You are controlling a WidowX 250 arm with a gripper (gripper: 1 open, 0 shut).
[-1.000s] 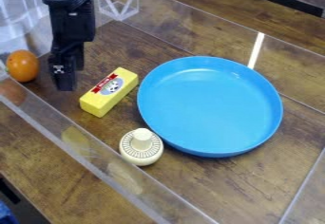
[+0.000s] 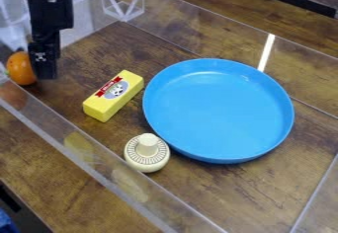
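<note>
My black gripper [image 2: 36,55] hangs at the upper left, its fingers spread open around or just over an orange round object [image 2: 20,69], which it partly hides; whether the fingers touch it I cannot tell. A yellow box [image 2: 113,97] with a red label lies to the right on the dark wooden surface [image 2: 79,158]. A large blue plate [image 2: 218,109] fills the right middle. A cream knobbed item [image 2: 146,154] stands below the box.
Clear plastic walls run along the left and lower edge and across the back. The wood above the box and right of the plate is bare.
My gripper has moved left and slightly up, from beside the yellow box to over the orange object. The other objects have not visibly moved.
</note>
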